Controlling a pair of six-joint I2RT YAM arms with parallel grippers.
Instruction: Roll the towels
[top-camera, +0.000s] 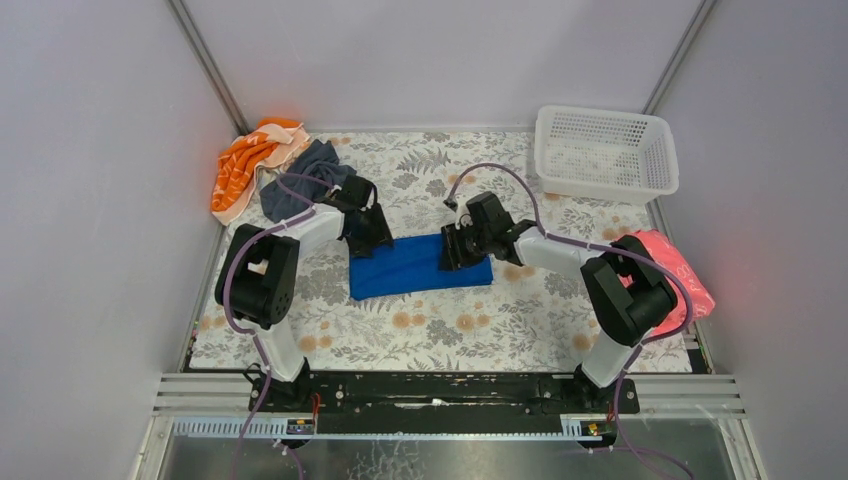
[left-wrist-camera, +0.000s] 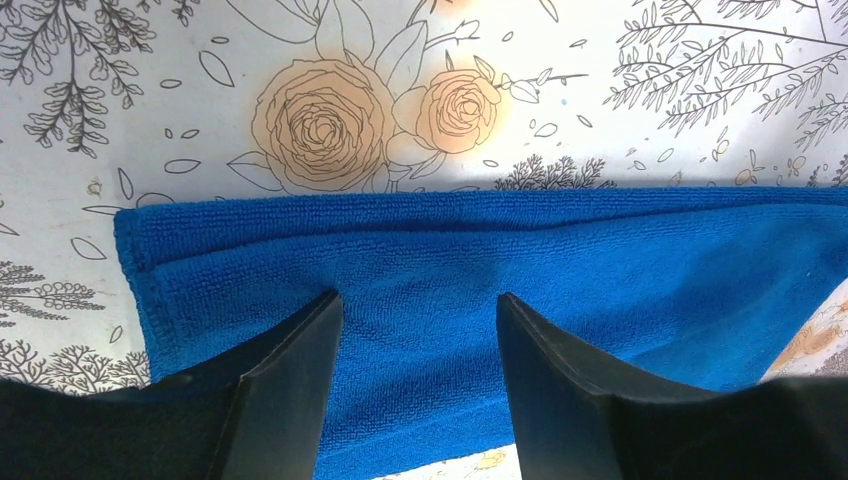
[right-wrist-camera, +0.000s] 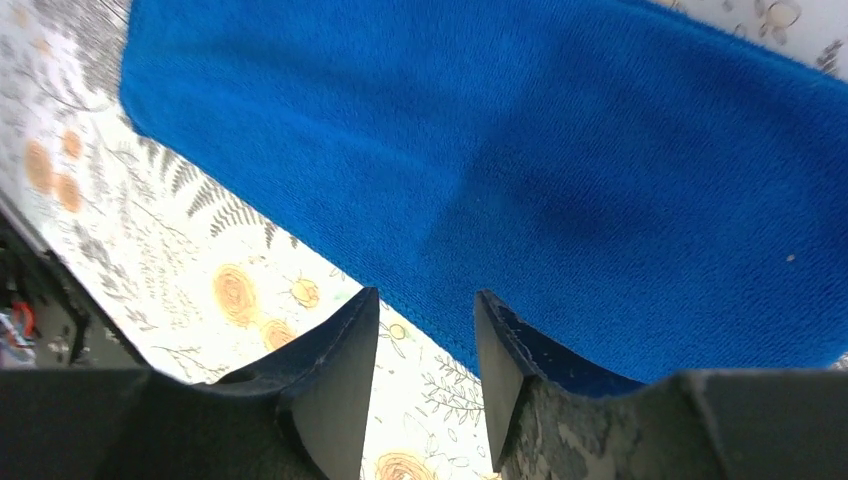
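Observation:
A blue towel (top-camera: 405, 270) lies folded in a long strip at the table's centre. My left gripper (top-camera: 372, 235) is over its left end; in the left wrist view its open fingers (left-wrist-camera: 290, 370) are above the folded layers (left-wrist-camera: 420, 270), near the top edge. My right gripper (top-camera: 450, 250) is over the right part of the towel. In the right wrist view its fingers (right-wrist-camera: 330, 400) stand apart at the towel's edge (right-wrist-camera: 620, 220), with nothing visible held between them.
An orange towel (top-camera: 240, 170) and a grey towel (top-camera: 300, 180) are piled at back left. A white basket (top-camera: 605, 150) stands back right, a red item (top-camera: 680, 280) at the right. The front table is clear.

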